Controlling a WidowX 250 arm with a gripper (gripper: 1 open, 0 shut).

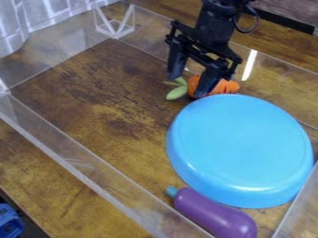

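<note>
The black gripper hangs at the top centre, low over an orange carrot with green leaves. Part of the carrot is hidden behind the fingers, and whether they grip it is unclear. Just in front lies a large blue disc, like a plate or lid. A purple toy eggplant lies at the bottom right.
A clear-walled tray surrounds the brown wooden floor, whose left half is bare. A white wire piece is at the top left, and a blue object sits outside at the lower left.
</note>
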